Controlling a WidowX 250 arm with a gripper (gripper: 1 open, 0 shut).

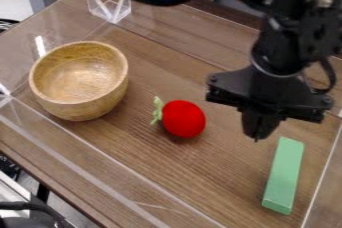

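A black robot arm reaches in from the top right, its gripper (261, 122) hanging over the tabletop, shut, with nothing visible between its fingers. Left of it and below lies a red round object with a green leafy top (185, 118), like a tomato or strawberry. A pale green bar (283, 177) lies at the lower right, below the gripper. A wooden bowl (80, 92) sits on the left.
The wooden table (160, 182) is clear at the lower middle and upper middle. A small clear wire-like item (110, 4) stands at the back left. Dark cables or hardware lie beyond the left edge.
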